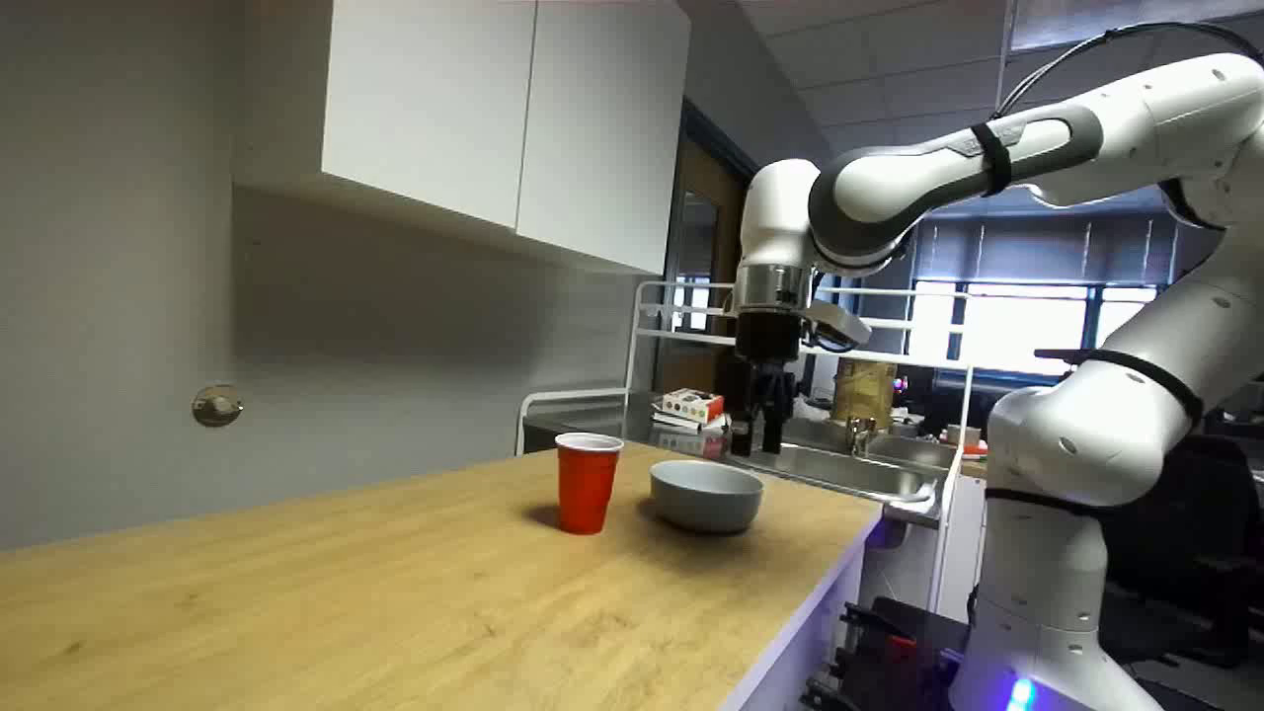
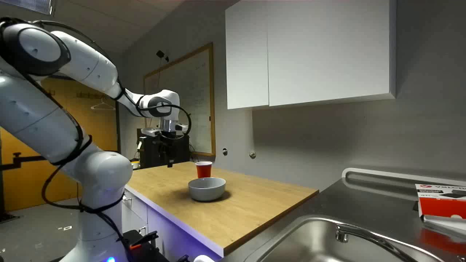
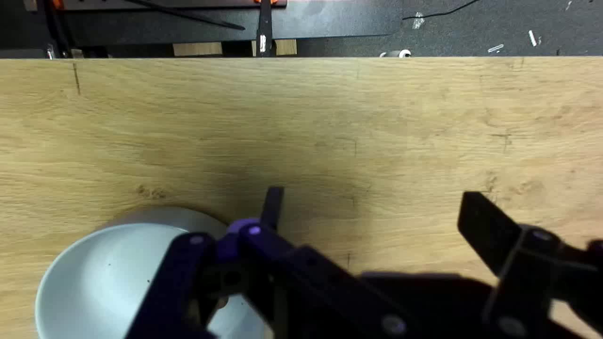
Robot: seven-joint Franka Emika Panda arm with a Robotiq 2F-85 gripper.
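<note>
A grey bowl [image 1: 707, 498] rests upright on the wooden counter [image 1: 391, 581]. Just beside it stands a red cup [image 1: 588, 484] with a white inside, also upright; the second exterior view has this cup [image 2: 204, 169] behind the bowl [image 2: 206, 189]. My gripper [image 1: 757, 442] hangs above the counter, pointing down. In the wrist view the gripper is open, its fingers wide apart with only bare wood below the gap. One finger [image 3: 272, 206] overlaps the edge of the bowl [image 3: 96, 282] in that view. The cup does not show there.
White cabinets [image 1: 438, 107] hang over the counter. Past the counter's end lie a sink [image 2: 314, 244] with a faucet [image 2: 371, 238] and a red and white box [image 2: 441, 201]. A wide stretch of counter is clear. Its front edge [image 3: 362, 58] drops to the floor.
</note>
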